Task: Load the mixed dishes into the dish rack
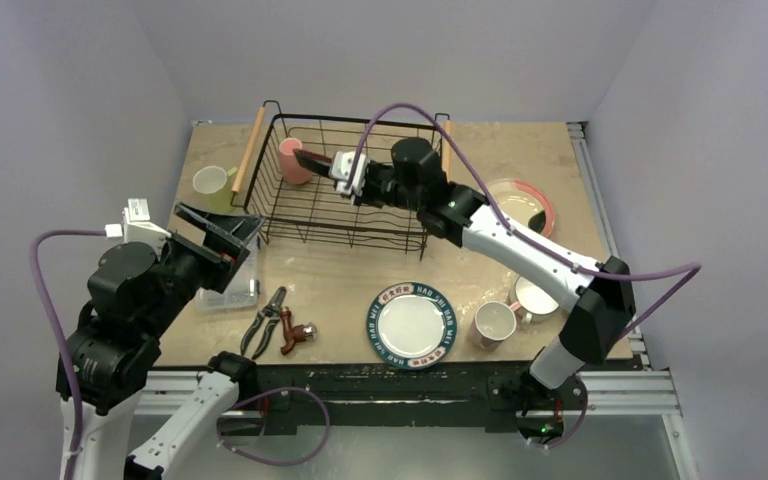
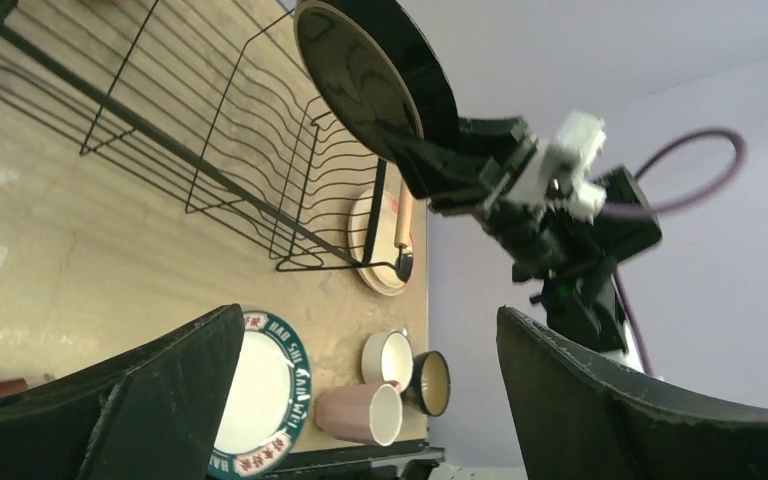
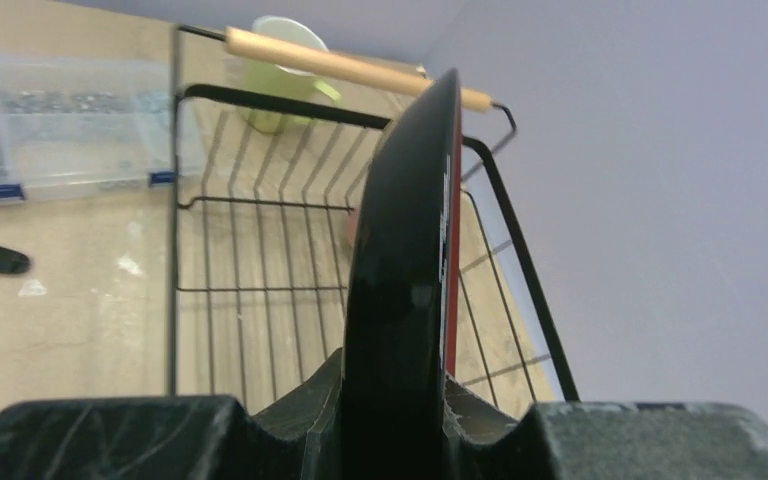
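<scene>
My right gripper is shut on a dark plate [image 3: 400,260] with a red edge, held on edge over the wire dish rack [image 1: 370,236]; in the right wrist view the rack's bars surround it. A pink cup [image 1: 292,160] stands in the rack's left part. My left gripper [image 1: 235,240] is open and empty, left of the rack's front corner. A teal-rimmed plate [image 1: 410,355] lies at the front, beside a mug [image 1: 492,322] and other cups [image 2: 388,355]. Stacked plates [image 1: 505,190] lie at the right, partly behind the arm.
A green cup [image 1: 215,190] stands left of the rack. A clear organiser box [image 1: 230,285], pruning shears [image 1: 260,325] and a brown fitting [image 1: 292,335] lie at the front left. Grey walls enclose three sides.
</scene>
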